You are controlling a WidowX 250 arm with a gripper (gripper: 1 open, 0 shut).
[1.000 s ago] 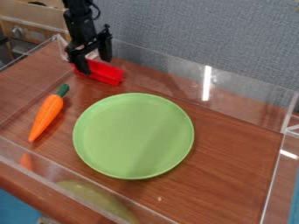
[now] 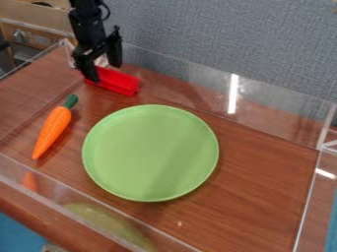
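Observation:
My black gripper (image 2: 98, 61) is low at the back left, over a red block-like object (image 2: 116, 83) lying on the wooden surface. Its fingers come down at that object's left end and behind it; whether they grip it I cannot tell. An orange carrot (image 2: 53, 128) with a green top lies at the left, and a large green plate (image 2: 150, 154) sits in the middle.
Clear panels edge the wooden surface (image 2: 257, 182), with a grey wall (image 2: 231, 39) behind. A pale yellow-green shape shows at the front, partly behind the clear front panel. The right part of the surface is free.
My gripper has shifted very slightly at the red object. The carrot and plate have not moved.

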